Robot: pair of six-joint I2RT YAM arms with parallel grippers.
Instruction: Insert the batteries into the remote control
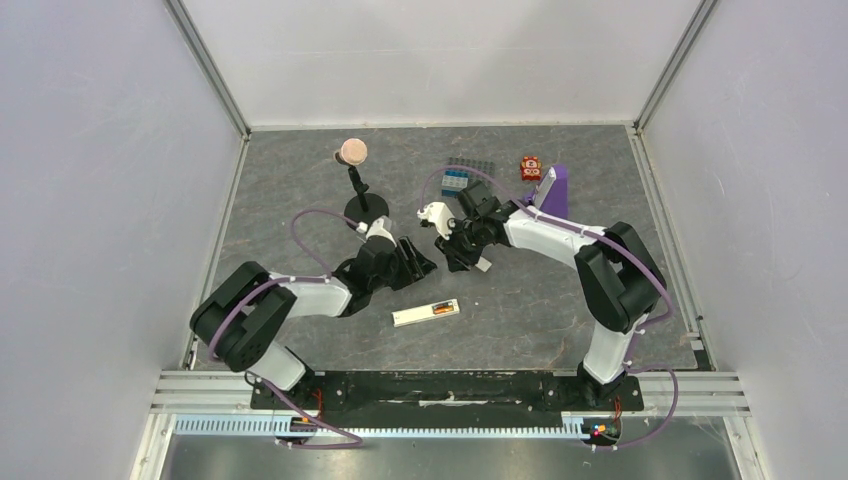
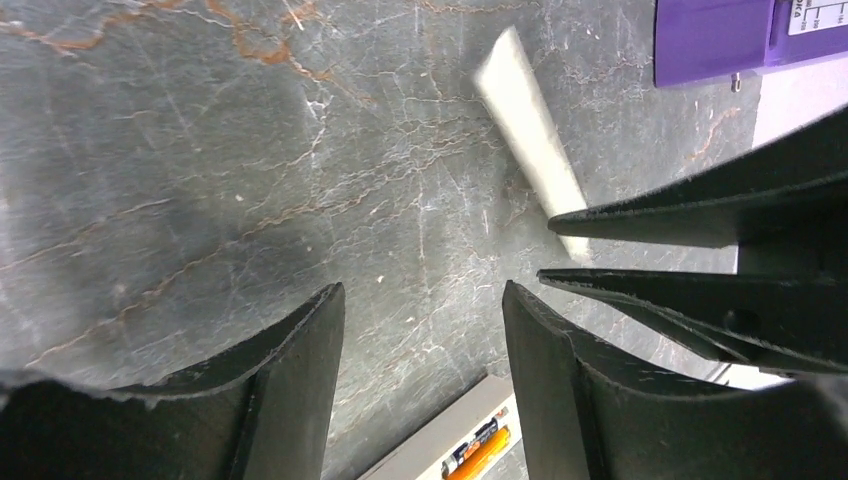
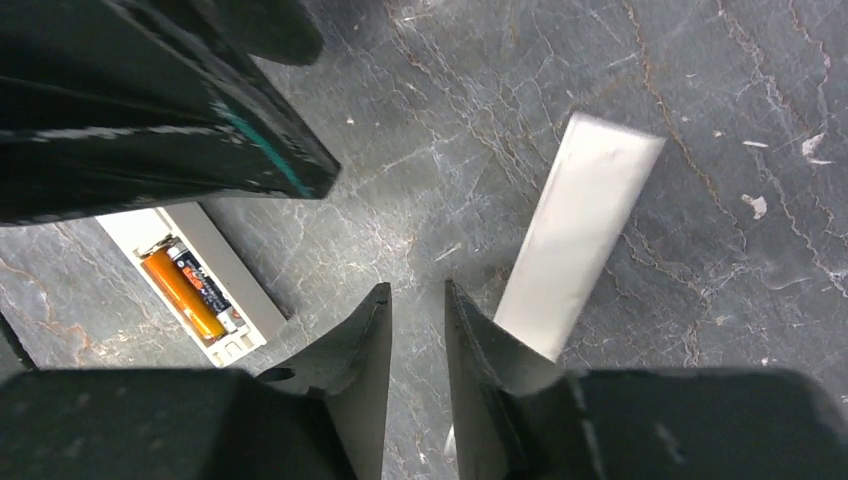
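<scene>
The remote control (image 1: 408, 318), a long white body, lies below both grippers with its compartment open; an orange cell (image 3: 185, 296) and a black-silver cell (image 3: 205, 285) sit inside. My left gripper is open above the table, nothing between its fingertips. My right gripper faces it closely, fingertips slightly apart. A plain white strip, likely the cover, is at the right fingers, partly hidden behind them and blurred in the left wrist view; whether it is held is unclear.
A black stand (image 1: 366, 208) with a round pink top is at the back left. Dark and blue blocks (image 1: 455, 183), a small red object (image 1: 530, 168) and a purple object (image 1: 553, 190) stand at the back right. The front table around the remote is clear.
</scene>
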